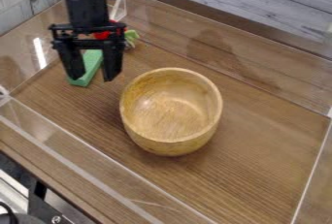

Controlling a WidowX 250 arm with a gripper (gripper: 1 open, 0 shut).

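Note:
My black gripper (85,51) is open at the upper left, its two fingers pointing down on either side of a green block (84,69) lying on the wooden table (259,170). A wide yellow bowl (170,111) sits at the centre, right of the gripper. A red object (115,29) with some green beside it is partly hidden behind the gripper arm.
The right half of the table is bare, as is the front. A light edge runs along the far left and back of the table.

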